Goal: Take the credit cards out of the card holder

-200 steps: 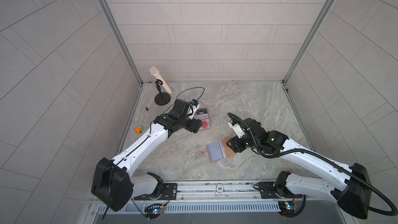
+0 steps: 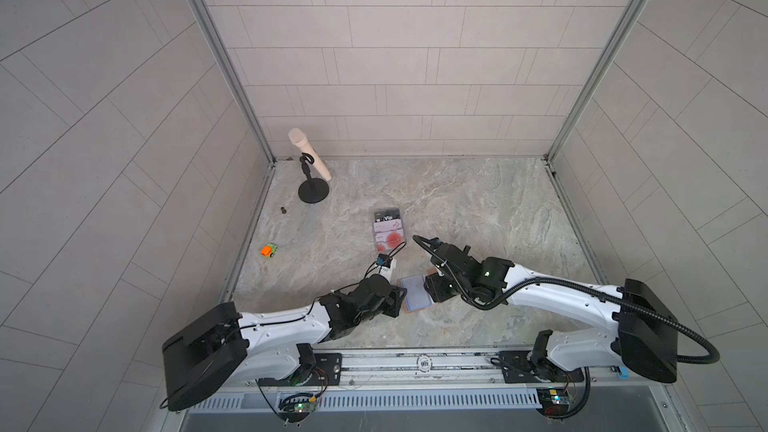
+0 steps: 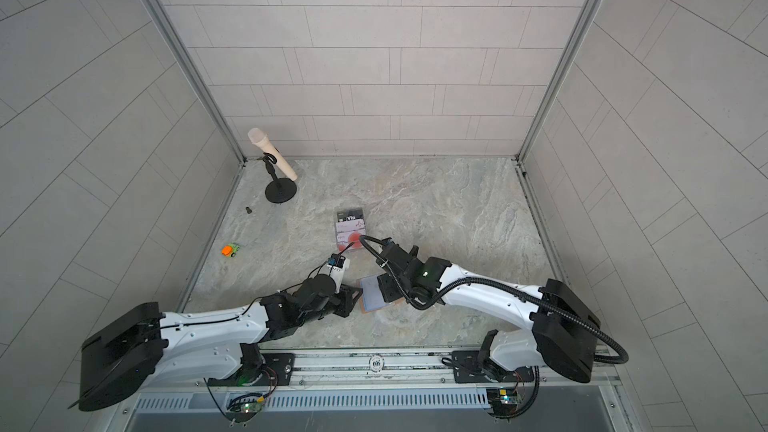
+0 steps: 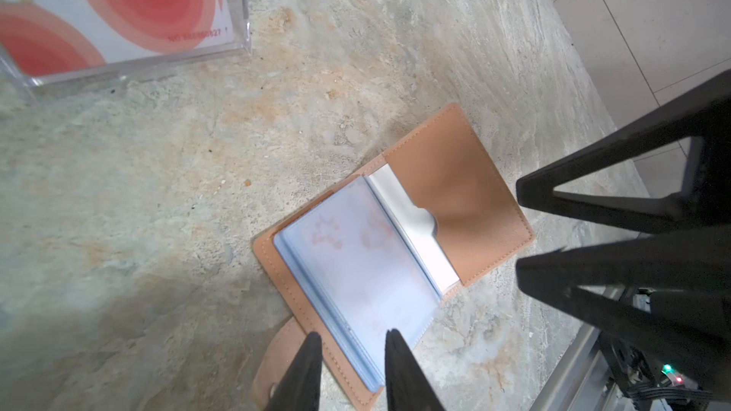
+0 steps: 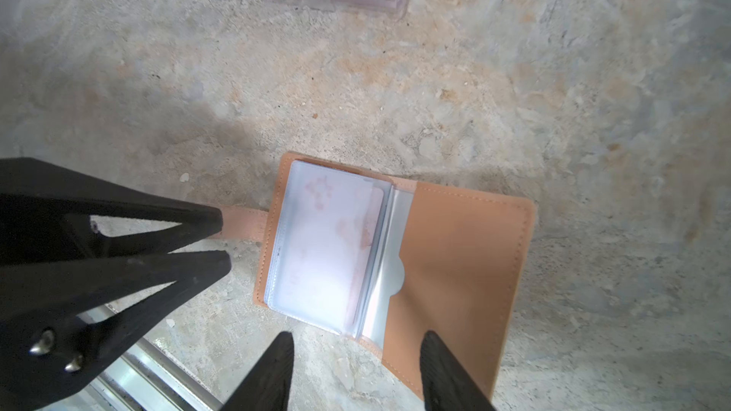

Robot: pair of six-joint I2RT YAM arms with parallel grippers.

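Observation:
A tan card holder lies spread open on the table, its clear sleeves stacked on one half. At the holder's tab side, my left gripper hovers with a gap between its fingers. From the other side comes my right gripper, its fingertips parted over the holder's near edge, nothing between them. Behind the holder stands a clear card box with printed cards in red, pink and black. Cards inside the sleeves cannot be made out clearly.
At the back left are a microphone and its black stand. A small orange and green toy sits on the left. The table's right side is free. Both grippers are close together over the holder.
My left arm has come from beside the card box down to the holder's left side. My right arm has moved left over the holder. Holder and box have stayed put.

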